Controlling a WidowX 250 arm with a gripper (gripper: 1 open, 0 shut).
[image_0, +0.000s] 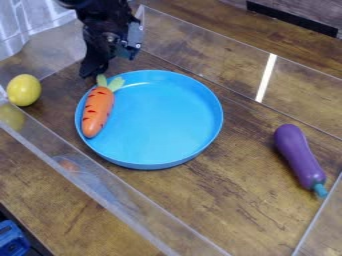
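Note:
My gripper (96, 62) is a dark shape at the top left, just above the green top of the toy carrot (96, 111). The carrot lies along the left side of the blue plate (163, 125). The fingers are dark and partly blurred, so their gap is hard to make out.
A yellow egg-shaped toy (23, 89) sits left of the plate. A purple eggplant (297, 155) lies on the wooden table (227, 210) at the right. Clear strips and panels border the area. Bare wood shows at right and below the plate.

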